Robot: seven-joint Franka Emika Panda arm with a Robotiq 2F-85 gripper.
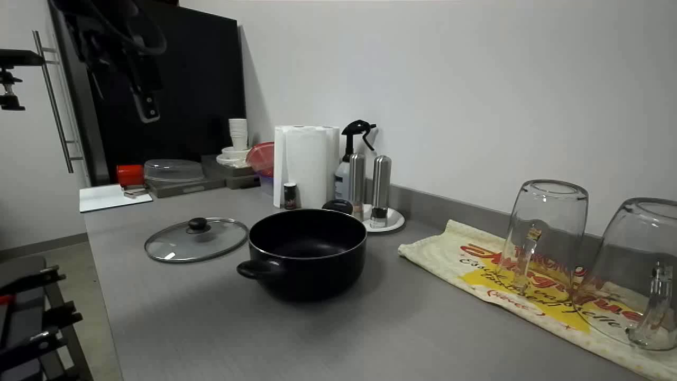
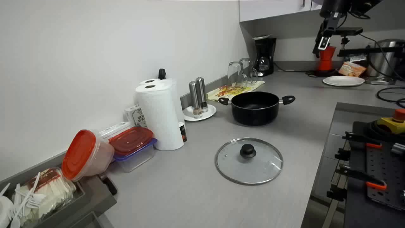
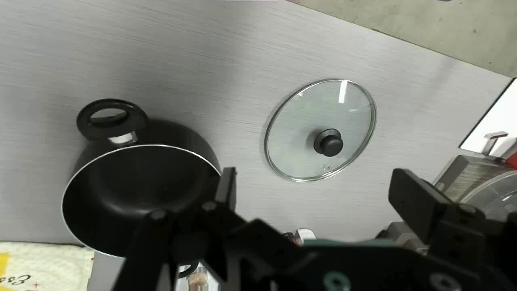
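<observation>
High above the counter, my gripper stands open, its two black fingers wide apart and nothing between them; in the second exterior view the gripper (image 2: 321, 47) hangs at the upper right. A round glass lid (image 3: 295, 128) with a metal rim lies flat on the counter, its black knob (image 3: 329, 143) upward. In the wrist view it appears beyond the fingertips, untouched. Beside it sits a black two-handled pot (image 1: 308, 273), uncovered; its inside (image 3: 140, 184) looks empty, though one finger covers part of it in the wrist view.
Against the wall stand paper towel rolls (image 2: 157, 114) and two grinders on a white plate (image 1: 396, 222). Two upturned glass mugs (image 1: 546, 235) rest on a printed cloth (image 1: 438, 250). Plastic containers (image 2: 133, 152) occupy the far side. Counter around the lid is otherwise clear.
</observation>
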